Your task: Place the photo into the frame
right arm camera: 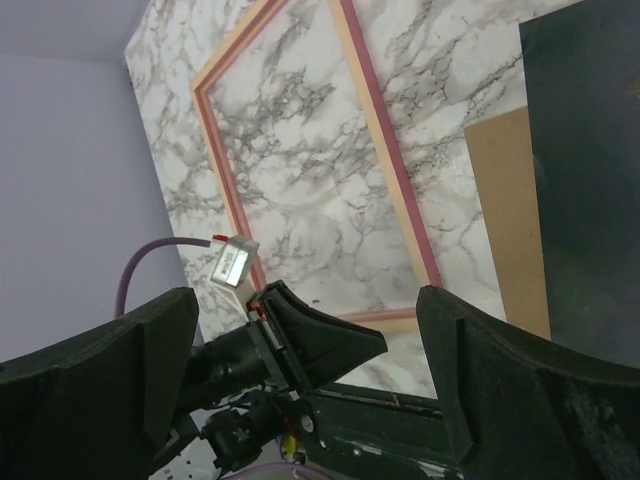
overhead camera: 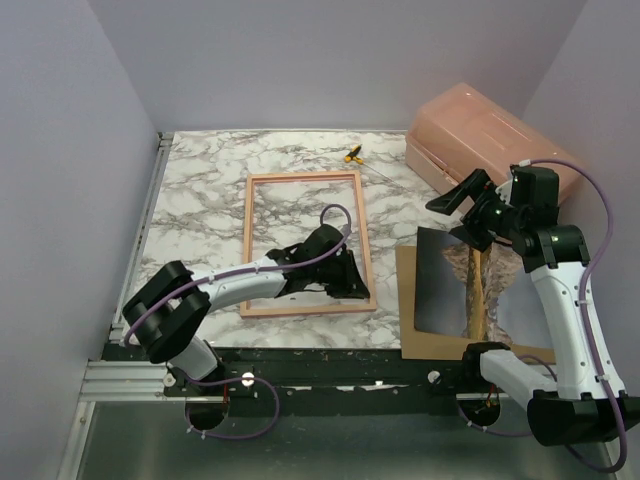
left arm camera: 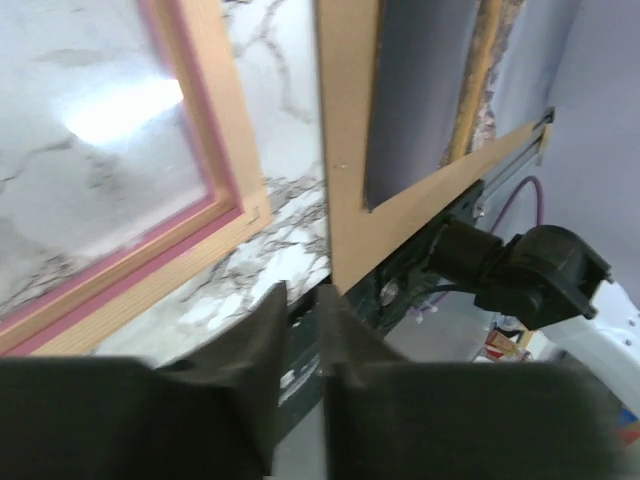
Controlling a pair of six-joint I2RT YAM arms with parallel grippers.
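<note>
The empty wooden frame point(overhead camera: 248, 220) lies on the marble table, its pink-edged border point(left arm camera: 215, 165) filling the upper left of the left wrist view. To its right the photo point(overhead camera: 440, 285), dark with brown streaks, lies on cardboard point(overhead camera: 407, 310). My left gripper point(overhead camera: 350, 285) is over the frame's lower right part, its blurred fingers slightly apart with nothing visible between them. My right gripper point(overhead camera: 455, 210) stands open above the photo's upper left, its wide fingers at both lower sides of the right wrist view.
A pink box point(overhead camera: 480, 130) stands at the back right. A small yellow and black tool point(overhead camera: 353, 154) lies behind the frame. The table's left part is clear; walls bound both sides.
</note>
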